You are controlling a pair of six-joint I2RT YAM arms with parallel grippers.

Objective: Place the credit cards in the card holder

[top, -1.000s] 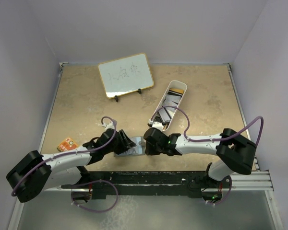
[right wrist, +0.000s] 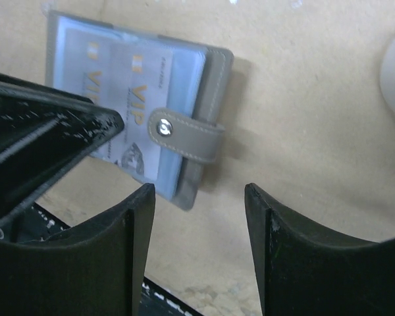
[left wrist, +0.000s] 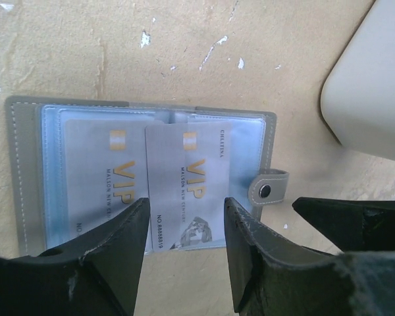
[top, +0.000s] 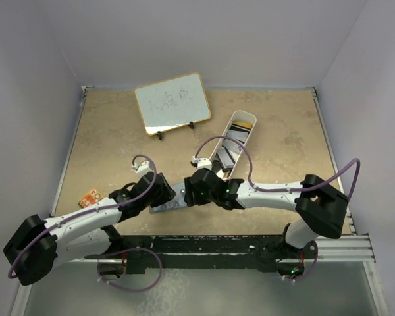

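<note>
A grey card holder [left wrist: 24,171] lies open on the table, with VIP cards [left wrist: 184,184] in its blue sleeves and a snap strap [right wrist: 194,138] on one side. My left gripper is over the cards, its fingers apart at the lower edge of the right-hand card; whether they touch it I cannot tell. My right gripper stands open just beside the holder's strap side, bare table between its fingers. A dark piece of the other gripper crosses the upper left of the right wrist view.
A white tray [top: 249,120] with cards and other items stands behind the right gripper. A whiteboard [top: 172,105] lies at the back, and an orange patterned object [top: 91,199] at the left. The back right of the table is clear.
My left arm has moved slightly left, and the card holder has shifted left with it. My right arm has moved a little left and back, closer to the holder.
</note>
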